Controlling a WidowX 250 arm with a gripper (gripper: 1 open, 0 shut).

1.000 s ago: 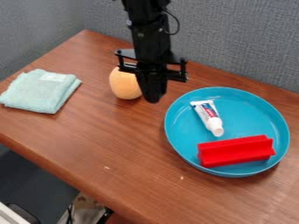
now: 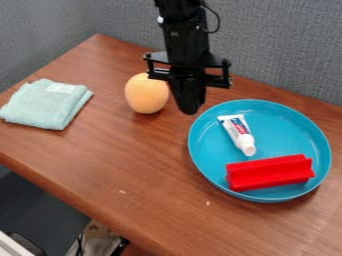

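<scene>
My black gripper [image 2: 189, 100] hangs over the back middle of the wooden table, shut, with nothing visible between its fingers. Its tip is just right of an orange round object [image 2: 146, 91], partly behind the arm, and left of a blue plate [image 2: 209, 160]. On the plate lie a white toothpaste tube [image 2: 239, 133] and a red object [image 2: 270, 171].
A folded pale mint cloth [image 2: 47, 105] lies at the left of the table [image 2: 134, 180]. The front middle of the table is clear. A grey wall stands behind, and the table's edge runs along the lower left.
The gripper has shifted slightly to the right, away from the orange object. The things on the table look unmoved.
</scene>
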